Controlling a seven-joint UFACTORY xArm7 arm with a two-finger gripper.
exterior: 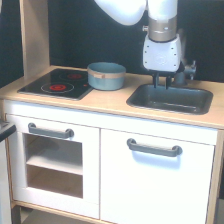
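My gripper [162, 79] points down over the back part of the dark sink [185, 100], in front of the tap [187, 70]. Its two dark fingers look spread apart, and nothing shows between them. A blue-grey pot [106, 77] stands upright on the counter to the left of the sink, clear of the gripper. What the pot holds cannot be made out.
Left of the pot lies a black cooktop [58, 84] with red rings. Below the counter, the white right door [150, 185] is shut, and the left oven door [50, 165] has an open-looking window. Bare wooden counter [112, 100] lies in front of the pot.
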